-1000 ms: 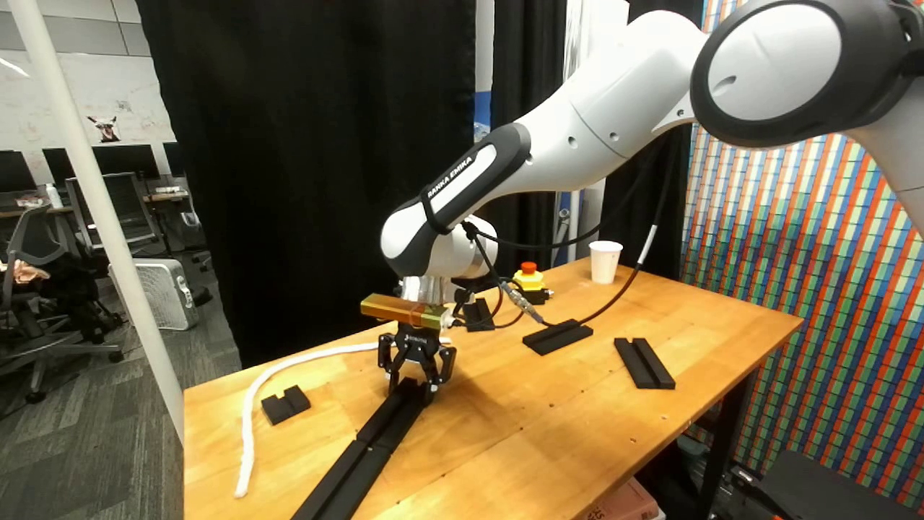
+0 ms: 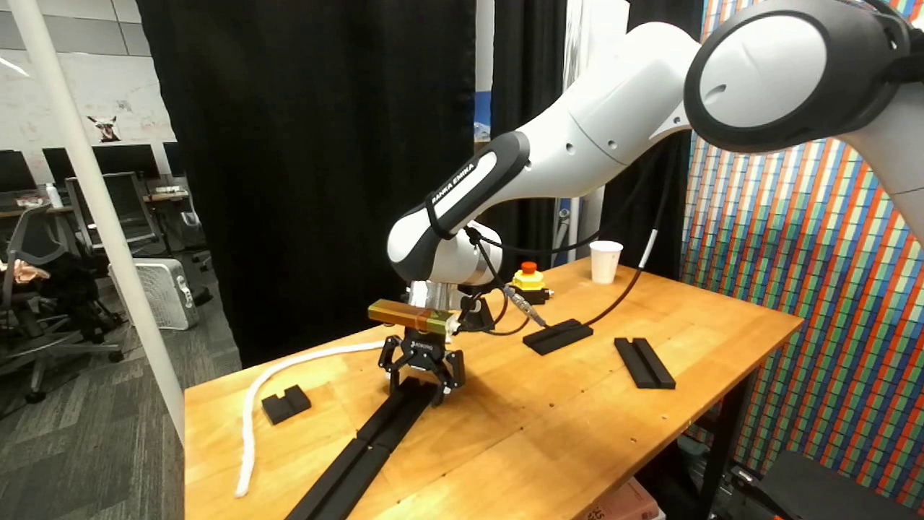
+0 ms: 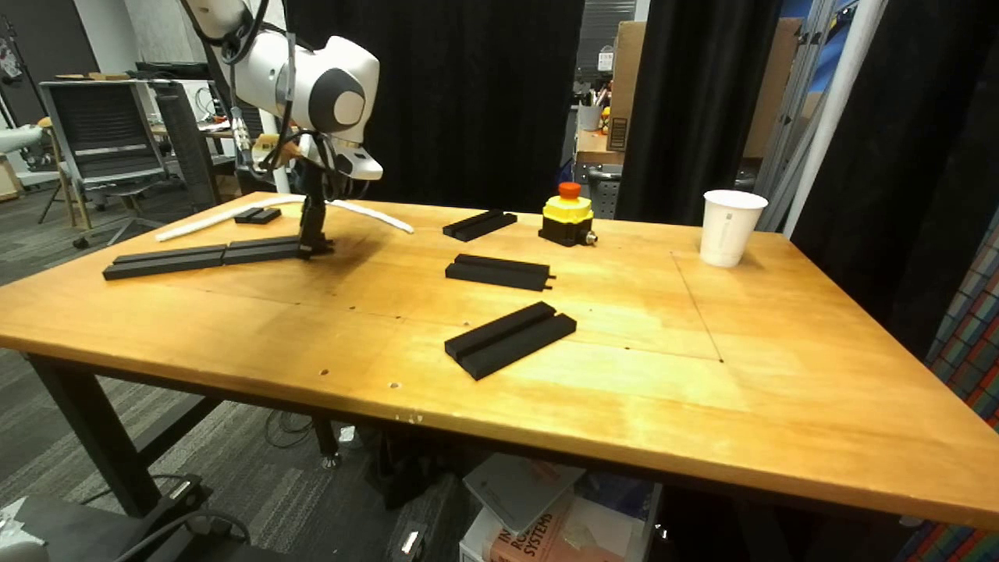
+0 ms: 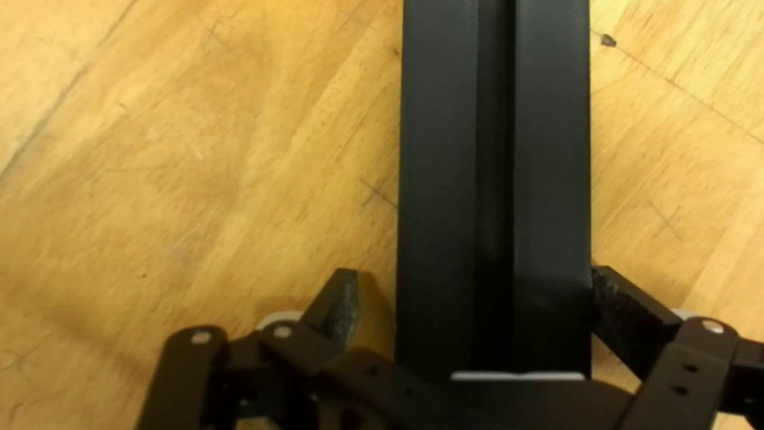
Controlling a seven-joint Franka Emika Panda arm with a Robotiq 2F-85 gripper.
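Observation:
Two black grooved track pieces lie end to end on the table; the farther track piece [image 2: 391,413] reaches under my gripper [image 2: 417,397], and the nearer track piece [image 2: 339,481] runs toward the front edge. In the wrist view my gripper is open and straddles the black track piece [image 4: 437,179]. Its right fingertip [image 4: 609,297] is close against the track's side, and bare wood shows between the left fingertip and the track. A white rope [image 3: 215,217] lies curved behind the tracks.
A short black block [image 2: 286,404] lies left of the tracks. Several loose grooved pieces, one a track piece [image 3: 510,339], lie toward the table's middle. Beyond them stand an emergency-stop button [image 3: 567,217] and a white cup [image 3: 730,228]. The right part of the table is mostly clear.
My gripper has spread its fingers wider and shifted slightly to the right in exterior view 1. The two end-to-end track pieces look almost unmoved on the table.

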